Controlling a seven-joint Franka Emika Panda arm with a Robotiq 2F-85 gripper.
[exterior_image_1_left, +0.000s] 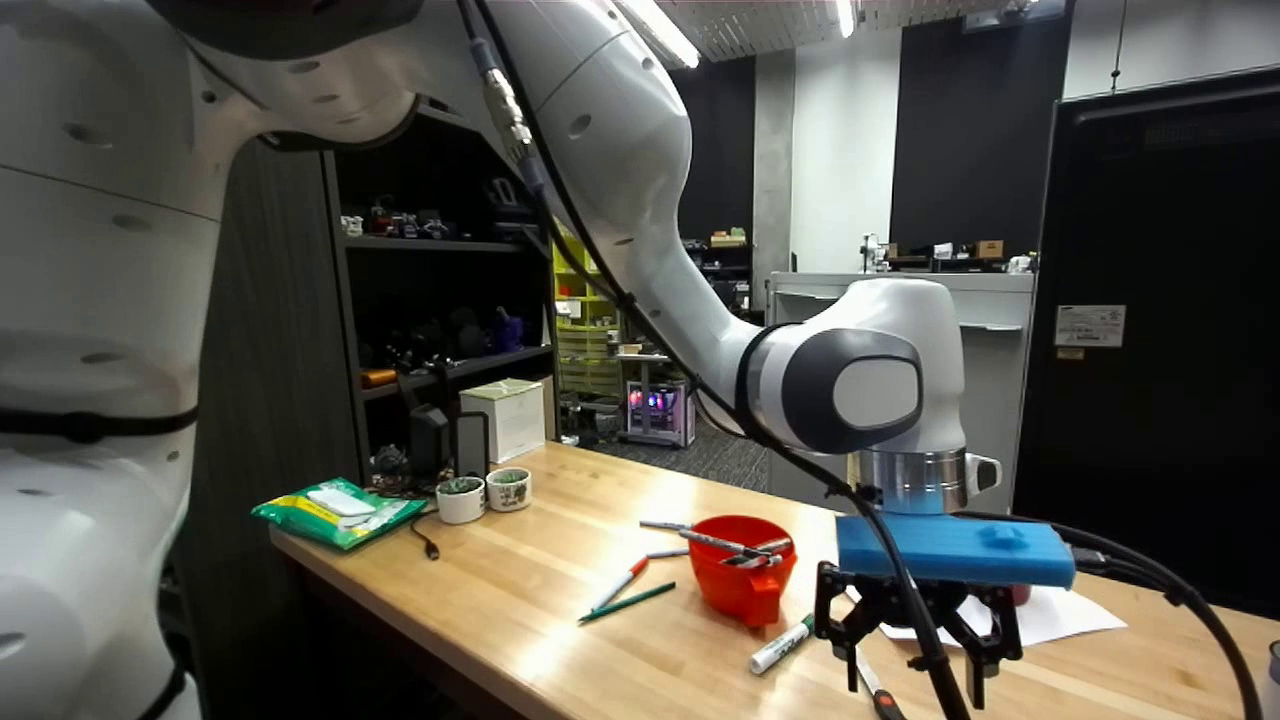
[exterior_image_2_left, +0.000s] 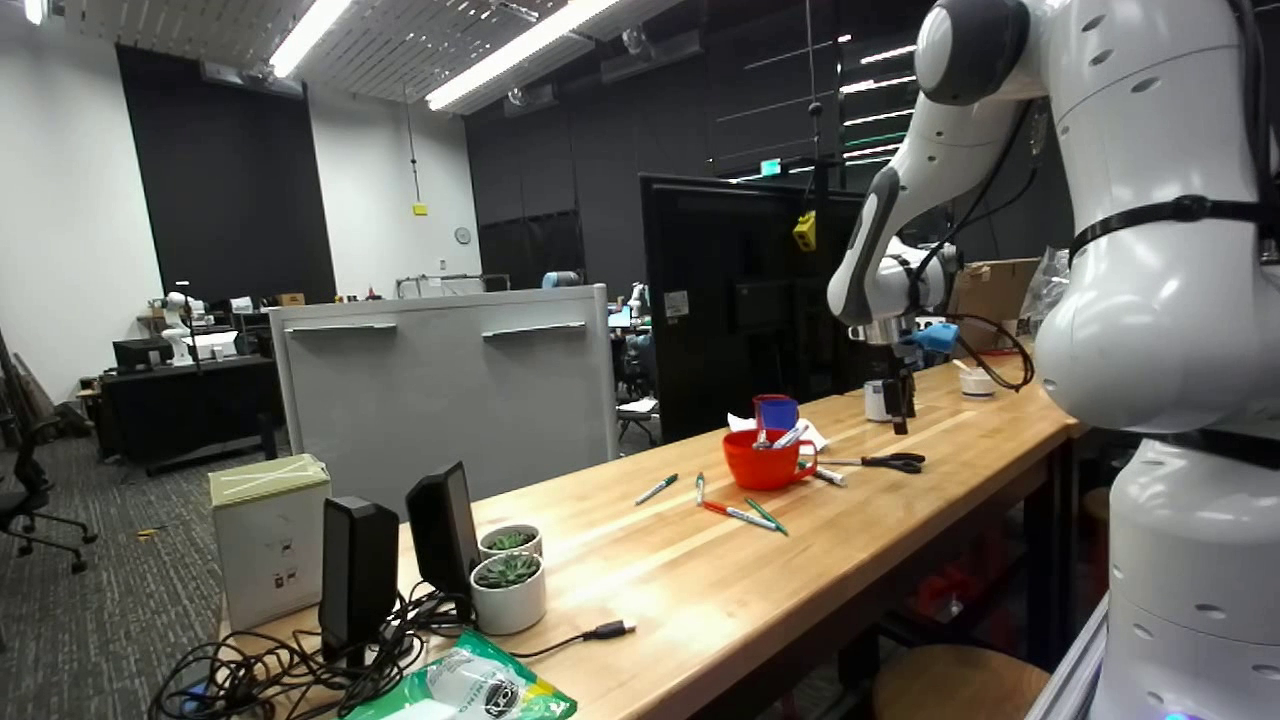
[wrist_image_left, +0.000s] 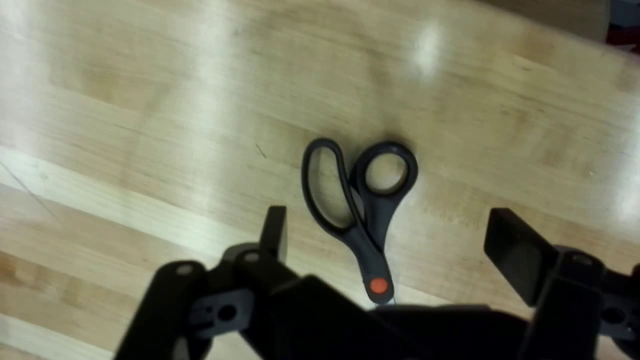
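Black-handled scissors with an orange pivot lie flat on the wooden table. In the wrist view their handle loops show, while the blades are hidden by the gripper's body. My gripper is open above them, one finger on either side and nothing held. From the side, the gripper hangs fingers down, with the scissors partly visible below. The second exterior view shows the gripper raised over the table, apart from the scissors.
A red bowl-like cup holding several markers stands close by. A white marker, a red marker and a green pen lie around it. White paper lies behind the gripper. The table's left middle is clear.
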